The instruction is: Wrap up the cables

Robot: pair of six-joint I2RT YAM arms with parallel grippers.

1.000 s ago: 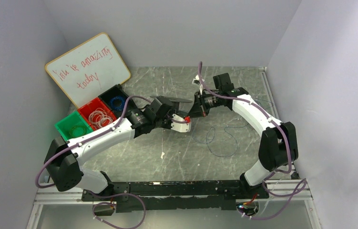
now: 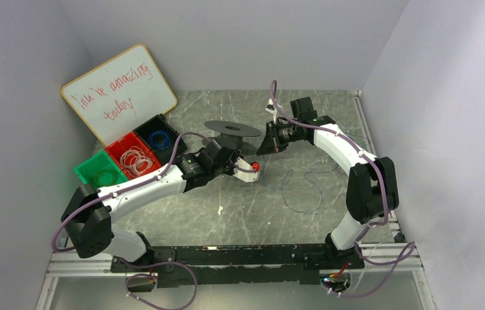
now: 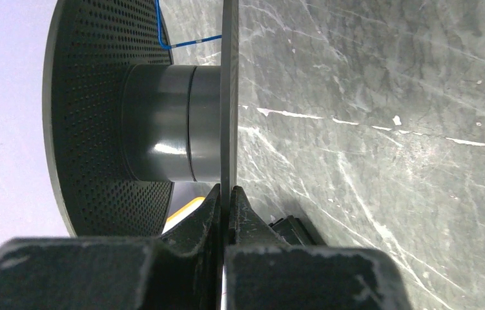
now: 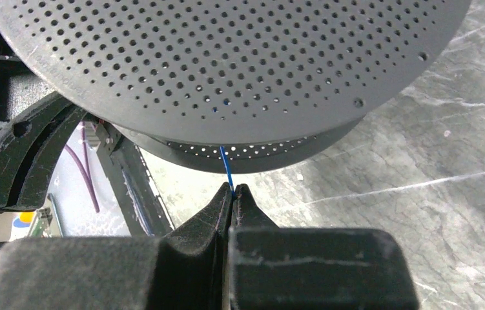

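A dark grey spool with two wide perforated flanges and a smooth hub (image 3: pixel 168 123) is held above the table. My left gripper is shut on the edge of one flange. In the right wrist view, the spool's flange (image 4: pixel 246 58) fills the upper part. A thin blue cable (image 4: pixel 227 169) runs from the spool down between the fingertips of my right gripper, which is shut on it. The left wrist view shows the blue cable (image 3: pixel 191 42) crossing beside the hub. Loose cable (image 2: pixel 304 211) lies in curves on the table.
Green (image 2: pixel 97 169), red (image 2: pixel 131 147) and black (image 2: pixel 157 132) bins with coiled cables stand at the left. Behind them leans a whiteboard (image 2: pixel 123 90) with red writing. The front of the table (image 2: pixel 239 223) is mostly clear.
The spool's upper flange has tilted, showing more of its face and its hole. My right gripper has shifted slightly up and to the right since a second ago.
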